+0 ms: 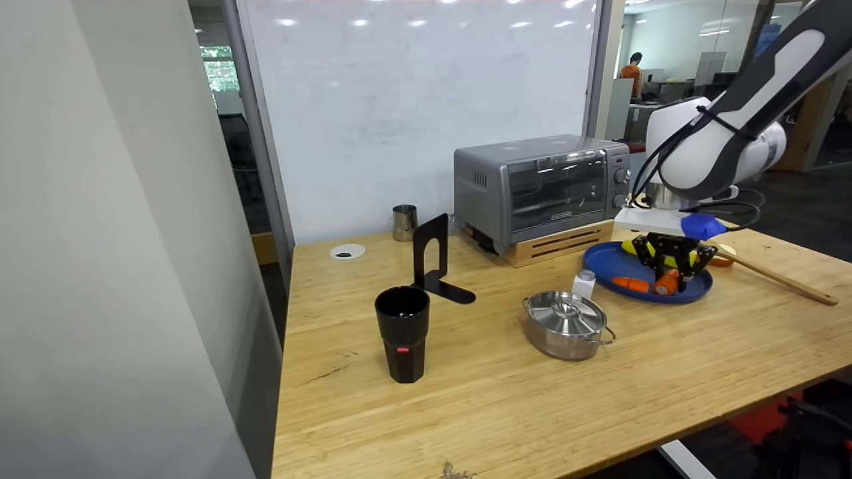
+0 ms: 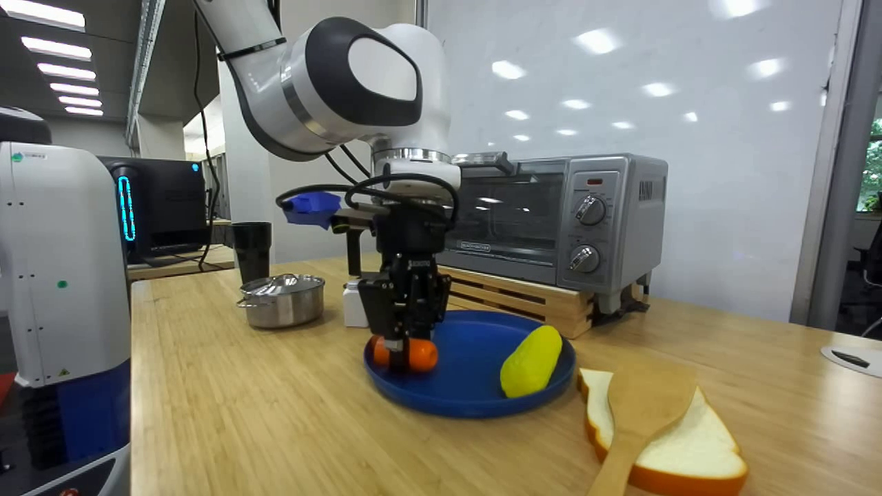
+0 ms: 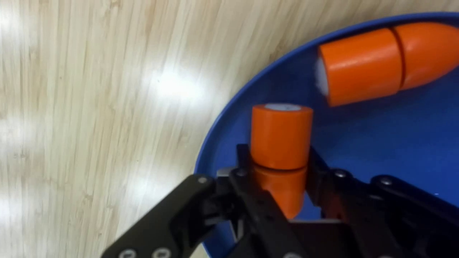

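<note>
My gripper is shut on an orange carrot piece (image 3: pixel 282 135), one finger on each side, at the edge of the blue plate (image 3: pixel 223 118). The held piece has a pale cut end and a dark seam across it. A second carrot piece (image 3: pixel 363 64), with a rounded tip, lies on the plate apart from it. In the second exterior view the fingers (image 2: pixel 398 355) reach down to plate level, partly covering the held carrot. A yellow food item (image 2: pixel 531 361) rests at the plate's other side.
A lidded steel pot (image 1: pixel 565 324) and a small white bottle (image 1: pixel 584 284) stand near the plate. The toaster oven (image 1: pixel 543 187) sits behind on a wooden stand. A wooden spatula (image 2: pixel 649 397) lies over a bread slice (image 2: pixel 699 446). The front of the table is clear.
</note>
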